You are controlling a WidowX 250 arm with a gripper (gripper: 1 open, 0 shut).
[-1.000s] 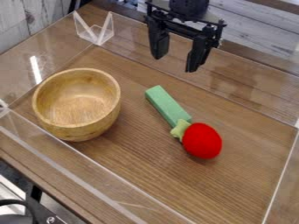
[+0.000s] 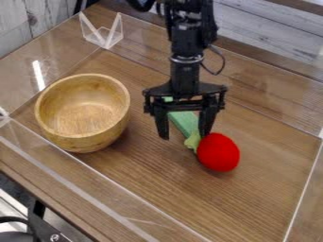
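My dark gripper (image 2: 184, 111) reaches down from the top centre of the camera view, open, its fingers over a green elongated block (image 2: 191, 129). A red round object (image 2: 217, 152) lies just right of and below the block, with a small pale green piece between them. Whether the fingertips touch the block I cannot tell.
A wide tan wooden bowl (image 2: 81, 106) sits at the left. A clear plastic object (image 2: 104, 30) stands at the back left. The wooden table (image 2: 151, 203) is free at the right and front.
The gripper has come down and toward the front from the back of the table to over the green block. The block, red object and bowl look unmoved.
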